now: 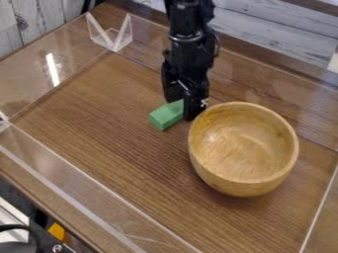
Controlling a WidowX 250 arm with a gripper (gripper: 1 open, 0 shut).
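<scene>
A green bar lies on the wooden table left of the bowl. My black gripper is lowered over the bar's right part, hiding it. Whether its fingers touch or hold the bar I cannot tell. A large wooden bowl sits at the right, just beside the gripper.
The wooden table is mostly clear at the left and front. Clear plastic pieces stand at the far back left edge and the left edge. A white plank wall runs behind.
</scene>
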